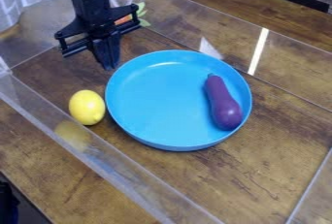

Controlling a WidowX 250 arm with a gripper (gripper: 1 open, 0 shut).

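My black gripper (107,53) hangs at the upper left, its fingertips just off the upper-left rim of a blue round plate (169,112). It looks shut, with nothing seen between the fingers. A purple eggplant (223,104) lies on the right side of the plate. A yellow lemon-like object (87,107) sits on the wood beside the plate's lower left.
A small green item (140,10) is partly hidden behind the arm. Clear plastic edging runs diagonally along the left foreground. Bare wooden floor (259,170) lies right of and below the plate.
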